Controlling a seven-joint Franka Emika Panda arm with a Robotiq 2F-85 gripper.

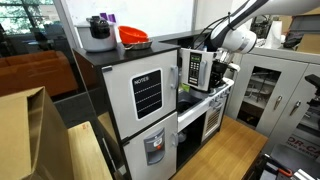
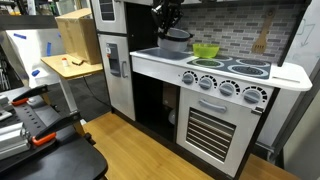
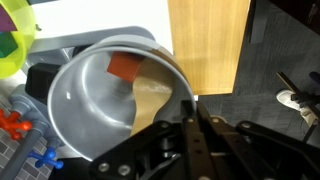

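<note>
A grey pot fills much of the wrist view, its open mouth facing the camera. Inside it lie a wooden utensil and an orange-red block-like piece. The dark fingers of my gripper are shut on the pot's rim at its right side. In exterior view 2 the pot is at the sink end of the counter, with the dark gripper just above it. Whether its base touches anything is hard to tell. Exterior view 1 shows my white arm behind the microwave, which hides the pot.
A green bowl stands beside the pot, left of the black stove burners. The fridge rises on the counter's other side. Below, the wooden floor is clear. A microwave stands close to the arm.
</note>
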